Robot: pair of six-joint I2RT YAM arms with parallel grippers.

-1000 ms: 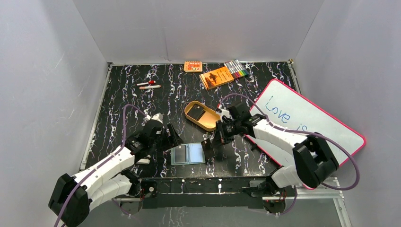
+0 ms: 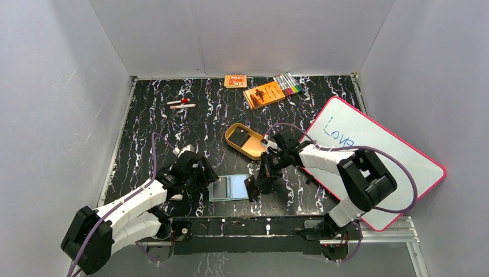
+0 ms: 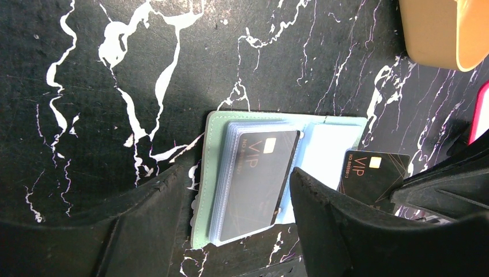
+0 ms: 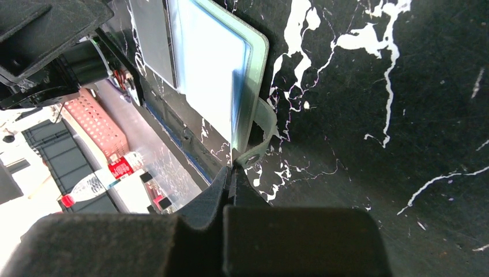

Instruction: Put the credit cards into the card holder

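Note:
The card holder [image 2: 228,188] lies spread on the table with a pale green cover; its left side carries a dark VIP card [image 3: 259,179] under clear plastic, and its right side is a pale clear sleeve [image 4: 210,63]. My right gripper is shut on a black VIP card, held at the holder's right edge and seen edge-on as a thin line in the right wrist view. Whether its leading edge is inside the sleeve, I cannot tell. Open over the holder's left side is my left gripper, its fingers either side of the cover's left part.
A tan tray [image 2: 254,151] holding black cards [image 2: 239,137] stands just behind the holder. On the right lies a whiteboard [image 2: 369,156], partly beneath the right arm. Markers [image 2: 183,106] and an orange box [image 2: 264,94] are at the back. The table's left middle is clear.
My right gripper has shifted left with the black card, closer to the holder's right edge. The left gripper has moved slightly left.

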